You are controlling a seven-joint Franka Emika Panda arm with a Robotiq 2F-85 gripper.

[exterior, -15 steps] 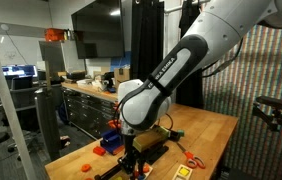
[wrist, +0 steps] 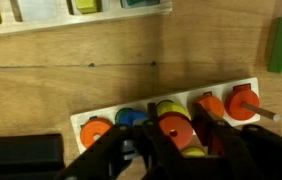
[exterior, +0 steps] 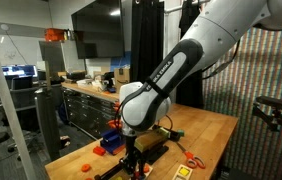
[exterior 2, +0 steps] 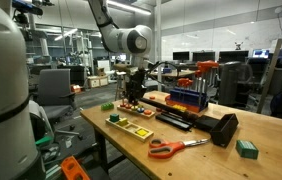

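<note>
A pale wooden board (wrist: 161, 103) lies along the lower part of the wrist view, with orange, blue and yellow round pieces in a row on it. My gripper is right over this row, with dark fingers on either side of an orange round piece (wrist: 176, 127). Whether the fingers press on that piece cannot be told. In exterior view 2, the gripper (exterior 2: 133, 84) points down above the same board (exterior 2: 131, 108). Exterior view 1 shows the gripper (exterior: 135, 161) low at the table's near edge, its fingertips hard to make out.
A second wooden tray (exterior 2: 131, 128) with yellow and green pieces lies close by. Red-handled scissors (exterior 2: 176, 148), a black box (exterior 2: 221, 127), a green block (exterior 2: 246, 149) and a blue bin (exterior 2: 188, 98) occupy the table. Bare wood (exterior 2: 266, 132) shows at the right.
The arm holds nearly the same place low over the table in exterior view 1, with at most a very slight shift. No other object visibly moves.
</note>
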